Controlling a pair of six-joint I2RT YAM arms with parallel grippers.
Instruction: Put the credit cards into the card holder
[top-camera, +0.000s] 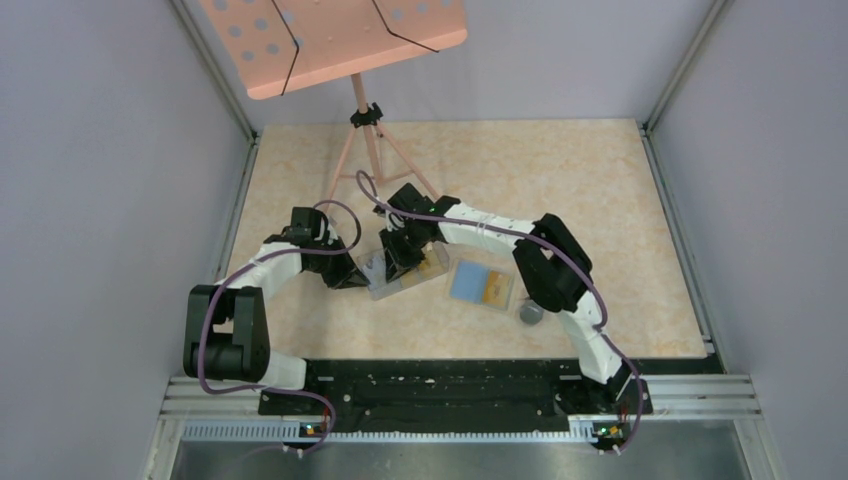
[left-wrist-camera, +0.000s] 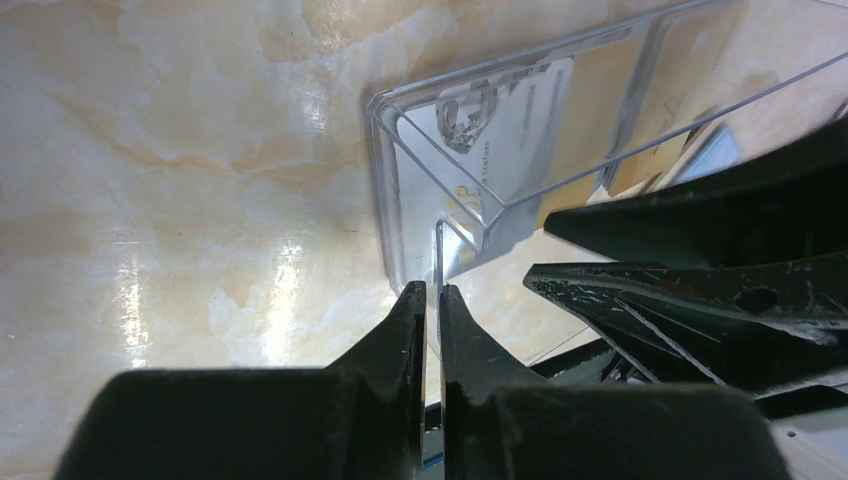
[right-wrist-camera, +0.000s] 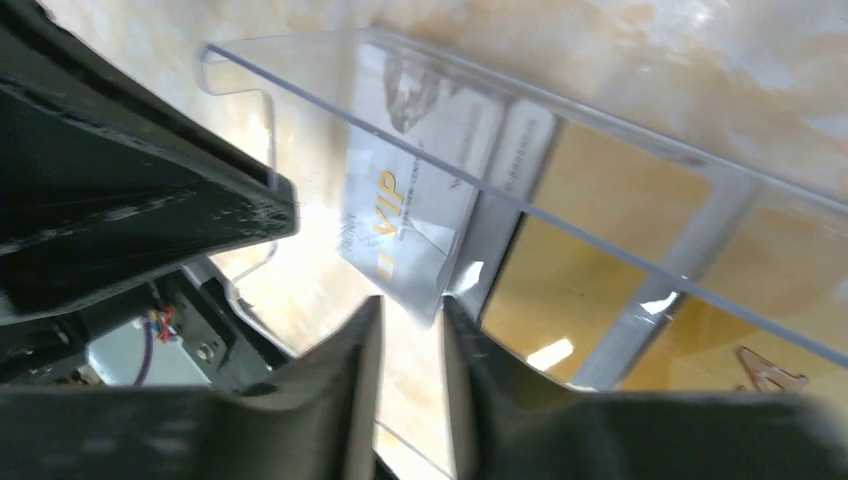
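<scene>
The clear card holder (top-camera: 386, 292) lies on the table, divided into compartments. My left gripper is shut on the thin clear wall at its end. In that end compartment is a white VIP card (right-wrist-camera: 412, 190), its lower corner close to the fingertips of my right gripper. Those fingers stand a little apart with a gap between them, and the card does not look clamped. Gold cards (right-wrist-camera: 560, 265) fill the neighbouring compartments. From above, my right gripper (top-camera: 397, 272) covers part of the holder.
To the right of the holder lie a blue card (top-camera: 468, 281) and a gold card (top-camera: 497, 289) side by side. A grey round object (top-camera: 531, 313) sits by the right arm. Behind the holder stands a pink tripod stand (top-camera: 370, 150). The table's right side is otherwise clear.
</scene>
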